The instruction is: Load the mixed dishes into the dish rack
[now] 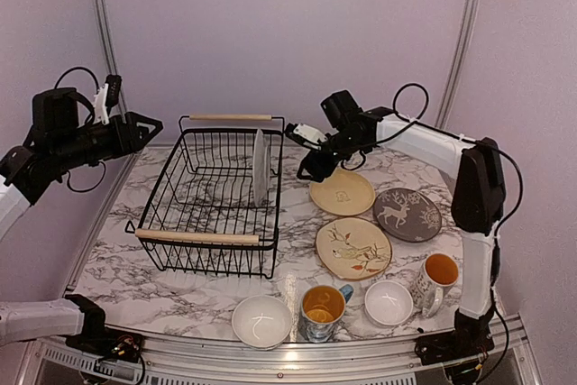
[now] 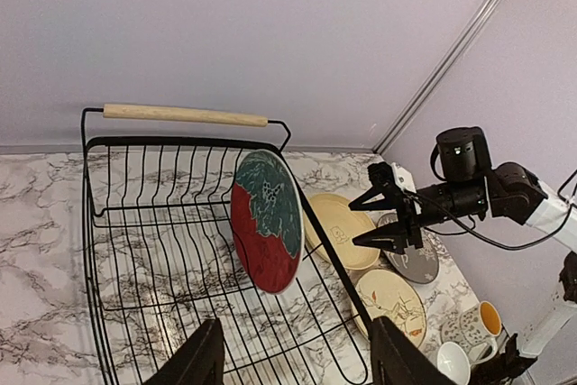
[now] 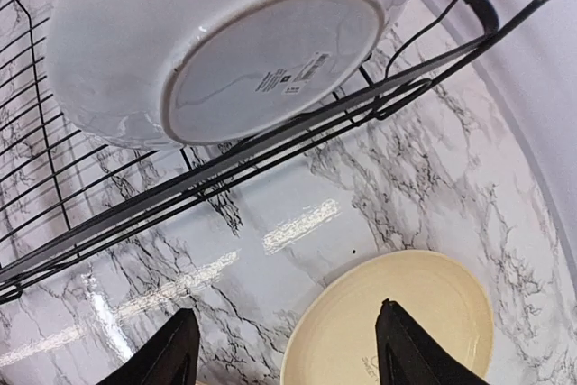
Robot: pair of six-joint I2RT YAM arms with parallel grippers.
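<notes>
A black wire dish rack [image 1: 196, 240] with wooden handles stands left of centre, holding one upright dish [image 2: 266, 223], white on one face, red and teal on the other. My left gripper [image 1: 144, 130] hangs open and empty above the rack's left side. My right gripper [image 1: 308, 149] stands open beside the rack's right side, above a cream plate [image 1: 342, 190]. A grey deer plate [image 1: 407, 215] and a bird plate [image 1: 352, 248] lie on the right. In front are two white bowls [image 1: 261, 321] [image 1: 388, 303], an orange-lined blue mug [image 1: 322, 311] and a patterned mug [image 1: 435, 282].
The marble table [image 1: 122, 272] is clear left of the rack. Walls close in the back and both sides, and the near edge has a metal rail.
</notes>
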